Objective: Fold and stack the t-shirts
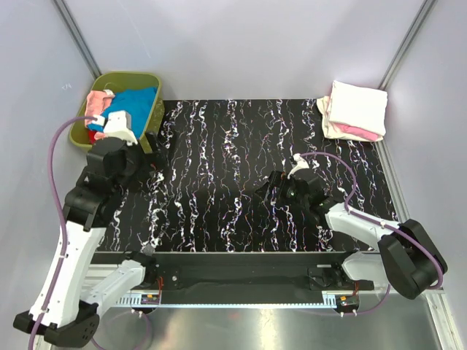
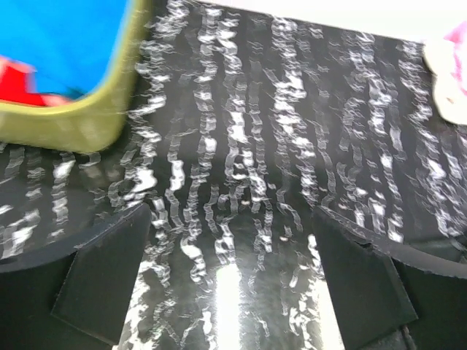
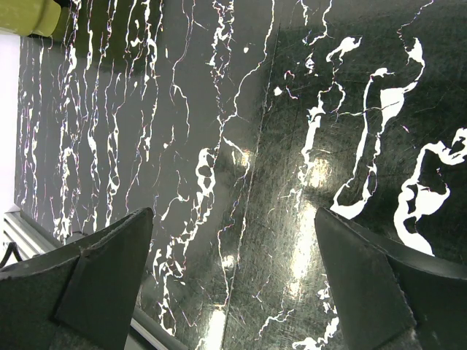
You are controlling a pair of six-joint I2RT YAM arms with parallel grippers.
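In the top view, folded white and pink shirts (image 1: 357, 107) lie stacked at the table's back right corner. Crumpled shirts, among them a blue one (image 1: 136, 103) and a pink one (image 1: 95, 108), fill the green bin (image 1: 115, 79) at the back left. Just beside the bin's front right side is my left gripper (image 1: 152, 154), open and empty; its wrist view shows bare table between the fingers. Over the right-centre table hovers my right gripper (image 1: 271, 187), also open with nothing between its fingers.
The black, white-veined table (image 1: 219, 160) is bare across its middle. White walls (image 1: 241, 51) close off the back and sides. Purple cables (image 1: 350, 175) loop along both arms.
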